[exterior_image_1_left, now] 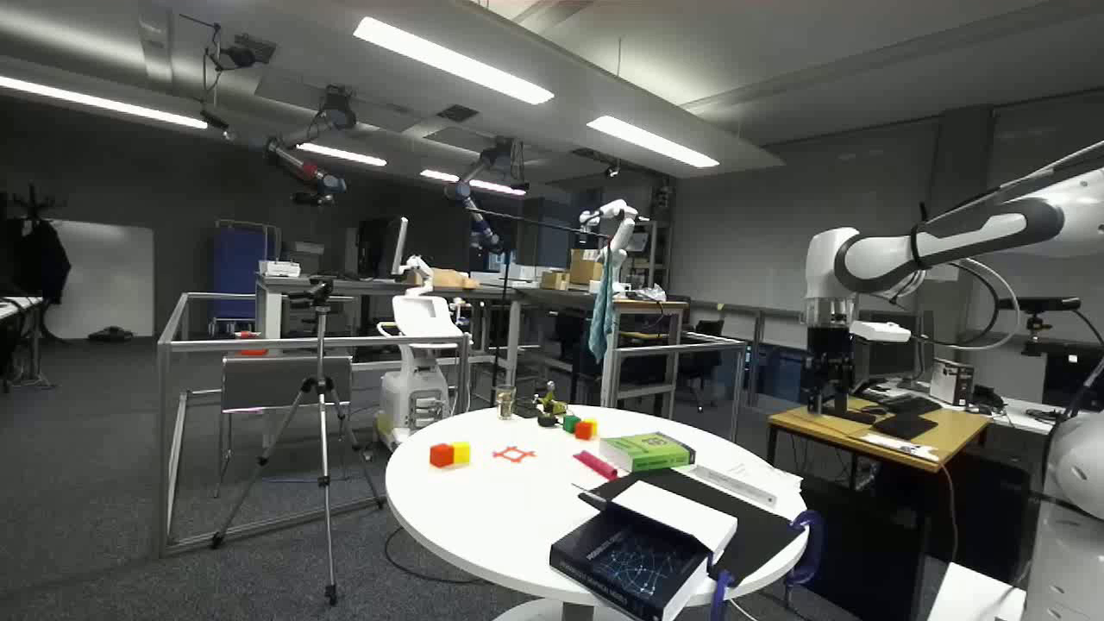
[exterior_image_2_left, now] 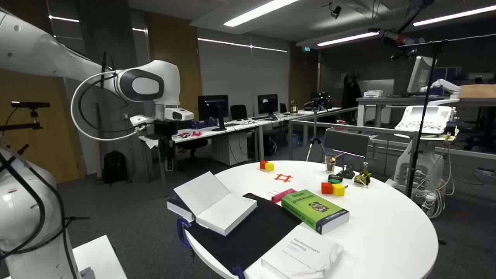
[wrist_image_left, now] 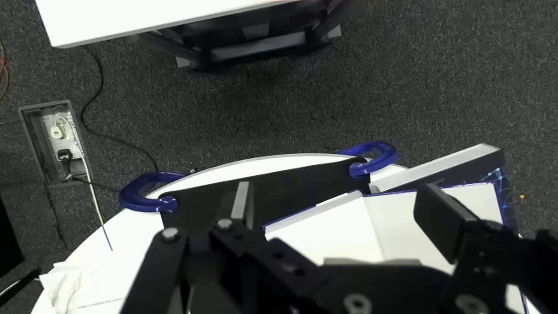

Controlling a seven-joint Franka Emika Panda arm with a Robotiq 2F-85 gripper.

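Note:
An open book (exterior_image_2_left: 226,211) with blank white pages lies near the edge of the round table (exterior_image_2_left: 386,232), one side raised against a thick dark book with a blue network cover (exterior_image_1_left: 633,559). In the wrist view, the open book's pages (wrist_image_left: 335,230) spread below my gripper, whose fingers stand wide apart, open with nothing between them. Both exterior views show the gripper (exterior_image_1_left: 828,404) well above table height and away from every object. A green book (exterior_image_2_left: 314,209) and a white book (exterior_image_2_left: 302,253) lie flat on the table.
Two blue clamps (wrist_image_left: 141,193) hold a black mat (wrist_image_left: 293,183) at the table's edge. Red and yellow cubes (exterior_image_1_left: 442,454), a red square frame (exterior_image_1_left: 513,454), a pink object (exterior_image_1_left: 595,465) and a glass jar (exterior_image_1_left: 504,402) are farther off. The table's left part is mostly clear.

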